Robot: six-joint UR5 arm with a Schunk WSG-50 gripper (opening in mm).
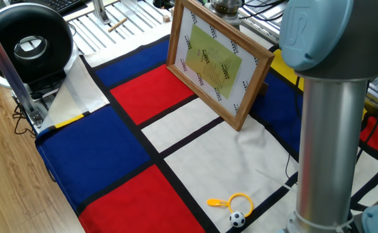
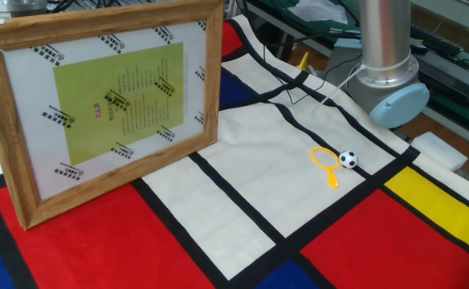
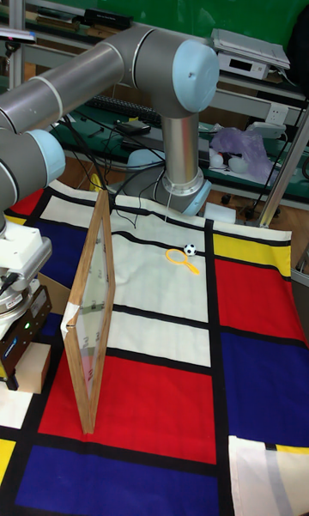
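A wooden picture frame (image 2: 98, 96) with a yellow-green printed sheet stands upright on the colour-block cloth. Side-on in exterior view 3, the frame (image 3: 88, 324) has the arm's wrist (image 3: 14, 259) close behind it, at the left edge. Below that wrist hangs a dark housing with small lights, but no fingers can be made out, so whether the gripper is open or shut does not show. On a white panel lie a yellow ring with a handle (image 1: 219, 202) and, touching or close to the ring, a small black-and-white football (image 1: 237, 219).
A tan block (image 3: 34, 367) sits behind the frame, below the wrist. The arm's base column (image 1: 328, 149) rises at the cloth's edge, with loose cables near it. A round black object (image 1: 27, 45) stands off the cloth's corner. The red and blue panels before the frame are bare.
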